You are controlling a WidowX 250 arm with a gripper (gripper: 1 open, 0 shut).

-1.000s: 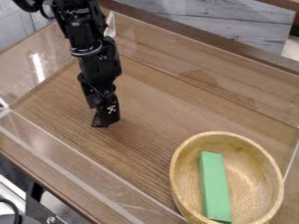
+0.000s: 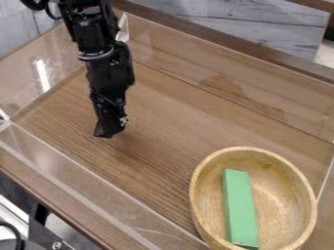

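Observation:
My black gripper (image 2: 109, 125) hangs low over the wooden table at the left of the camera view, its fingertips near the tabletop. It looks shut, with nothing visible between the fingers. A cream oval bowl (image 2: 206, 181) stands at the lower right, with a long green block (image 2: 239, 207) lying in it. The bowl is well apart from the gripper.
The wooden table (image 2: 177, 88) is clear across its middle and back. Raised edges border it at the back right and lower left, with a grey wood-grain surface beyond the back.
The gripper has shifted slightly left and up in the view, and its wrist looks a little turned. The bowl and green block are unchanged.

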